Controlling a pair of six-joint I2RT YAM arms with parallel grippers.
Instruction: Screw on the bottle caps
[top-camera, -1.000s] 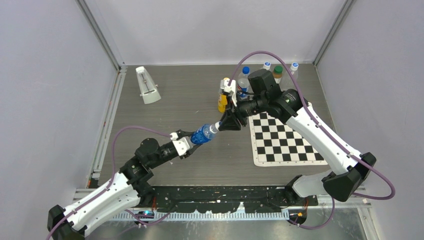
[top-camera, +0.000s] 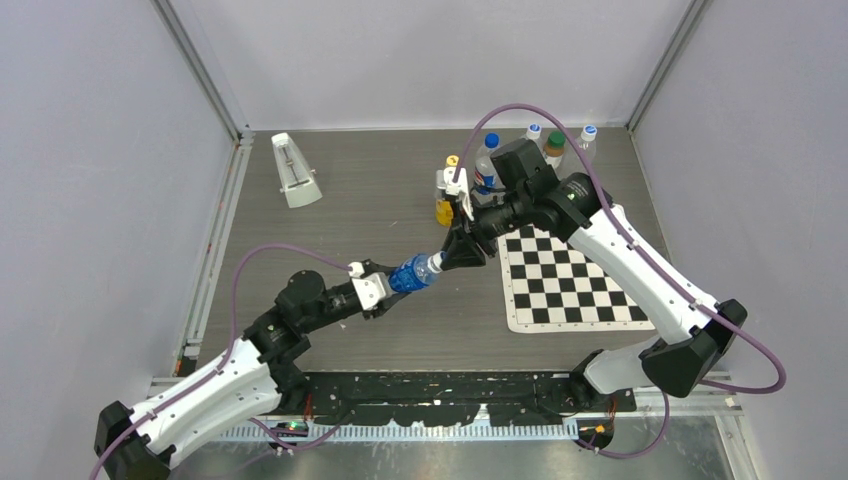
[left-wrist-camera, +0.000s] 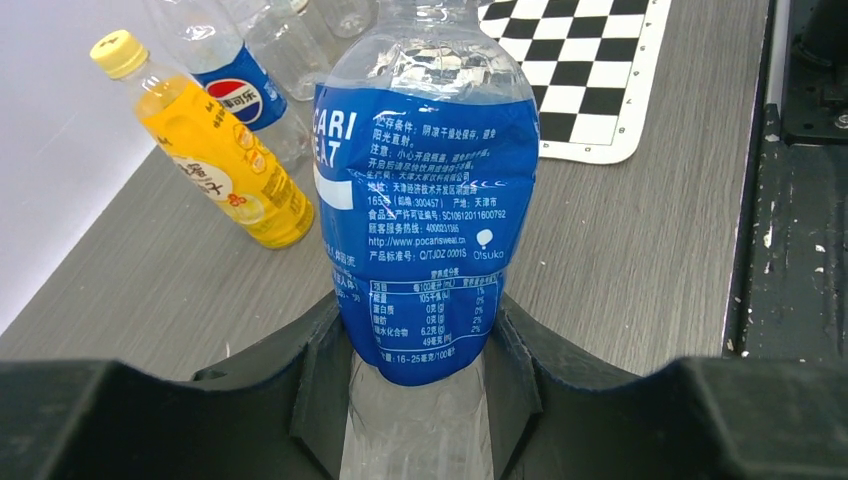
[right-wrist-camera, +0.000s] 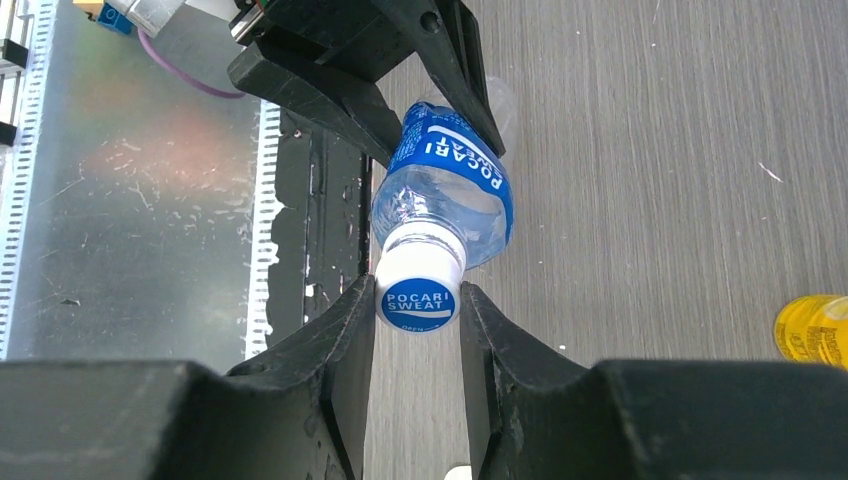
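A Pocari Sweat bottle with a blue label (top-camera: 410, 275) (left-wrist-camera: 425, 230) (right-wrist-camera: 440, 195) lies tilted in midair between the arms. My left gripper (top-camera: 390, 288) is shut on its body. At the neck sits a white cap with a blue top (right-wrist-camera: 418, 300); my right gripper (top-camera: 445, 262) has its two fingers on either side of that cap, touching or very near it. The bottle's top end is cut off in the left wrist view.
A yellow bottle (left-wrist-camera: 225, 160) (right-wrist-camera: 810, 328) and several other capped bottles (top-camera: 488, 155) stand at the back right. A checkerboard (top-camera: 560, 285) lies right of centre. A white object (top-camera: 295, 170) lies back left. The middle of the table is clear.
The left gripper and bottle have shifted slightly right in the top view. The right gripper has moved slightly down and toward the front with the bottle's neck end.
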